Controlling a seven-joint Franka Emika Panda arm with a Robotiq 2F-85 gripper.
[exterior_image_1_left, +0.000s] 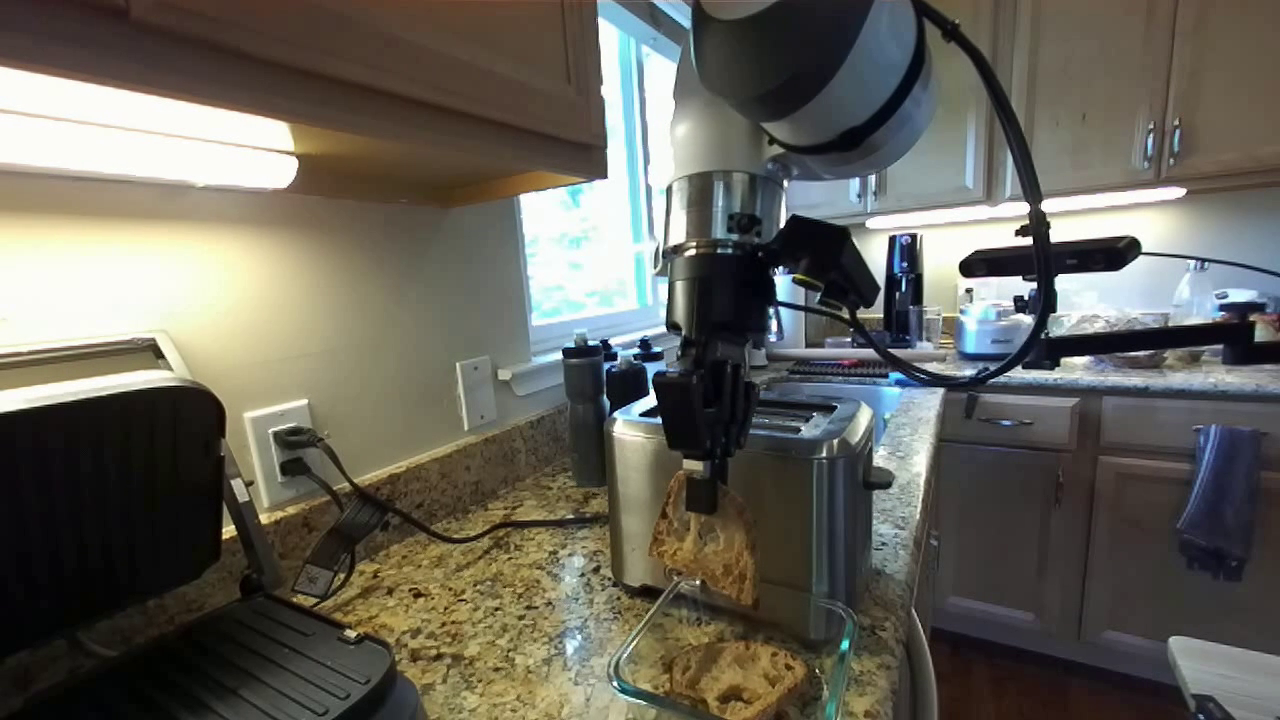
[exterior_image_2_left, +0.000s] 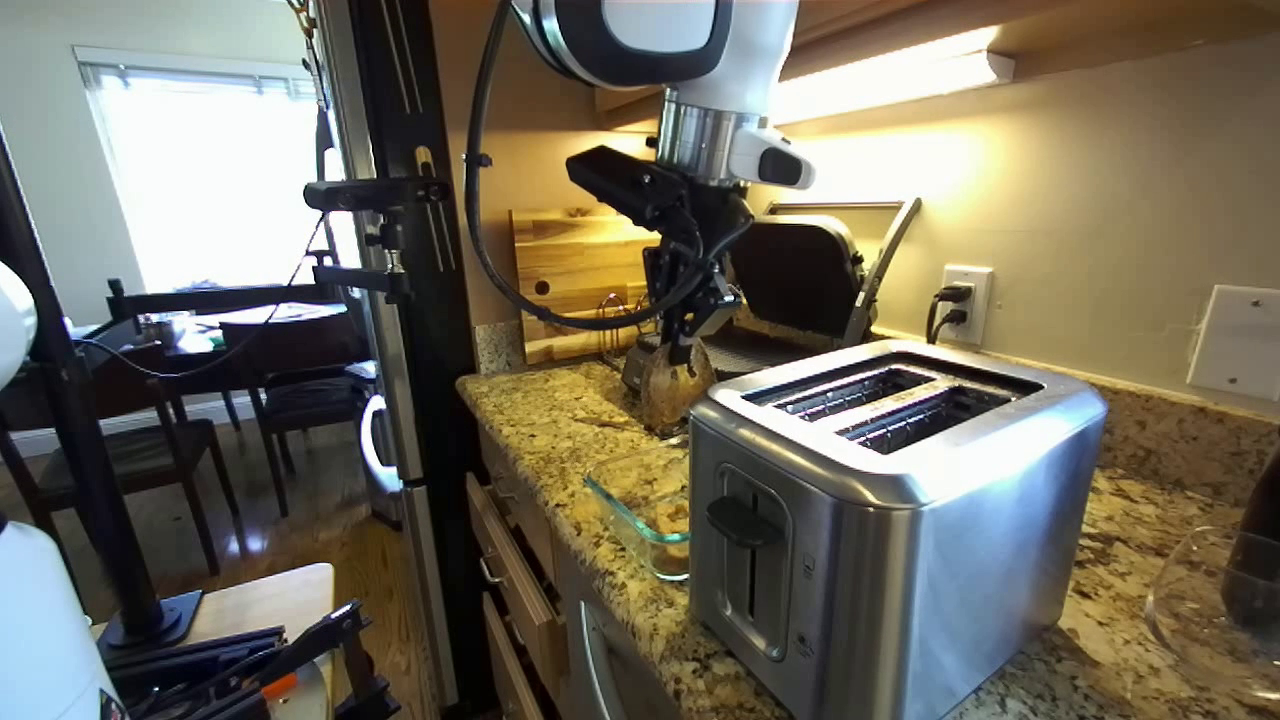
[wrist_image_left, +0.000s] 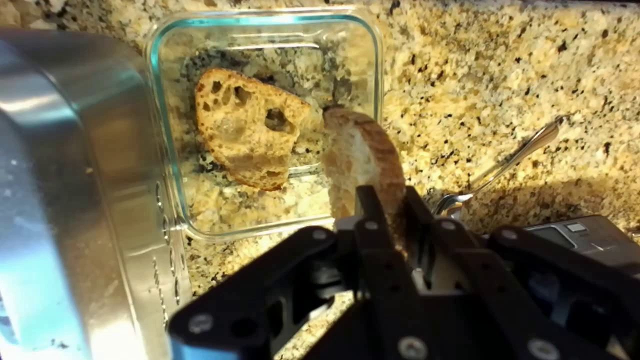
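Observation:
A slice of brown-crusted bread (exterior_image_1_left: 708, 546) hangs on edge below my gripper (exterior_image_1_left: 708, 486), which is shut on its upper part. In the wrist view the held slice (wrist_image_left: 360, 150) rises from between the fingers, over the right side of a glass dish (wrist_image_left: 270, 20). Another bread slice (wrist_image_left: 246, 129) lies flat inside that dish. Beside the dish stands a steel two-slot toaster (exterior_image_2_left: 894, 516); both its slots look empty from above. In exterior view 2 the toaster hides part of the dish.
An open black grill press (exterior_image_1_left: 180, 636) sits on the counter, its cord (exterior_image_1_left: 468, 536) running along the wall. A spoon (wrist_image_left: 510, 165) lies near the dish. Dark bottles (exterior_image_1_left: 585, 408) stand behind the toaster.

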